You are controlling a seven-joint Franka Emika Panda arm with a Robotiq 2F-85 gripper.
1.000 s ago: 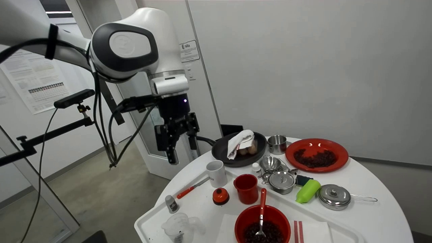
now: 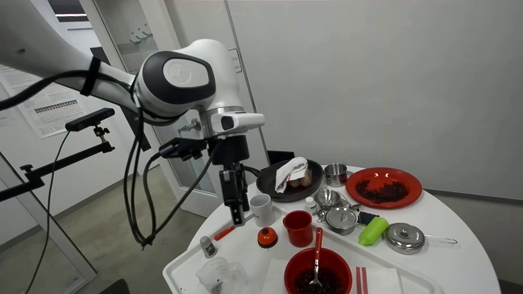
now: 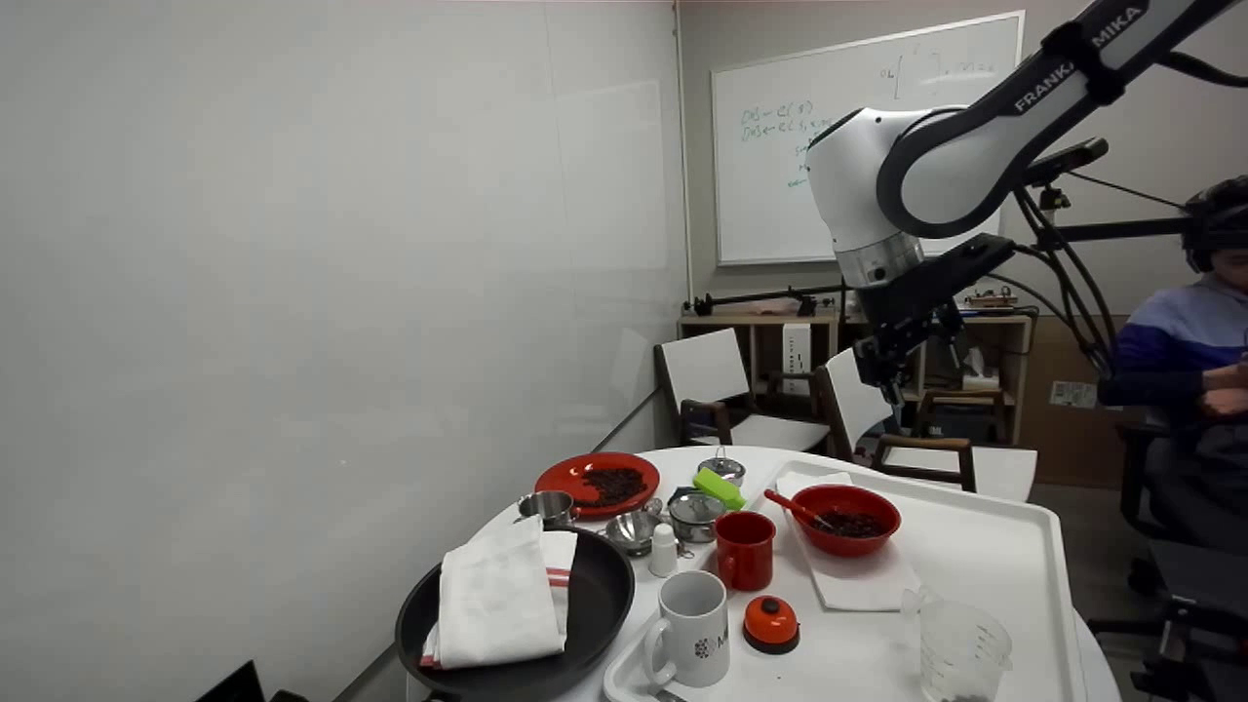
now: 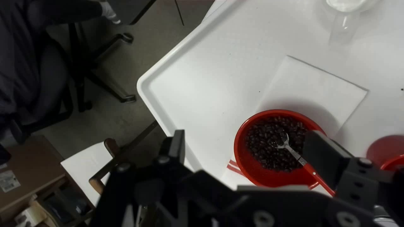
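Note:
Above the white tray hangs my gripper [image 2: 238,218], pointing down, open, with nothing between its fingers. In the wrist view its two fingers stand wide apart, one finger [image 4: 177,147] over the tray's edge and the other over the side of the red bowl [image 4: 242,159]. Dark beans [image 4: 265,145] fill the bottom of that bowl. A spoon [image 2: 317,255] with a red handle leans in it, its tip among the beans and its handle out over the rim. Under the bowl lies a white cloth [image 3: 868,589] with red stripes.
On the tray [image 3: 1059,562] stand a red mug [image 3: 746,550], a grey-white mug [image 2: 262,210], an orange bell [image 2: 267,237] and a clear measuring cup [image 3: 961,645]. Beyond are a black pan [image 2: 274,191], a red plate [image 2: 412,182] with beans, and small metal pots. One tray corner is bare.
The arm has moved right and lower in exterior view 1, and the gripper has turned about its vertical axis. Objects on the table look unmoved.

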